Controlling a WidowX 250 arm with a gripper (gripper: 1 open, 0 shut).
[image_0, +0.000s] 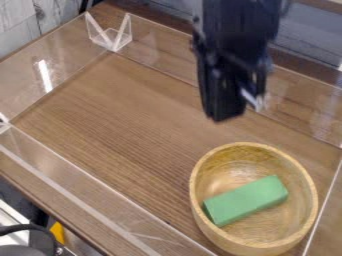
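Observation:
A green block (245, 200) lies inside a round pale wooden bowl (214, 228) at the lower right. My dark gripper (213, 105) is high over the table, above and behind the bowl, motion-blurred at the top centre and right, clear of the block. Its fingertips are too blurred to show whether it is open or shut.
The wooden table (94, 130) is clear in the middle and left. A small clear plastic piece (110, 30) stands at the back left. Clear walls edge the table at the left and back.

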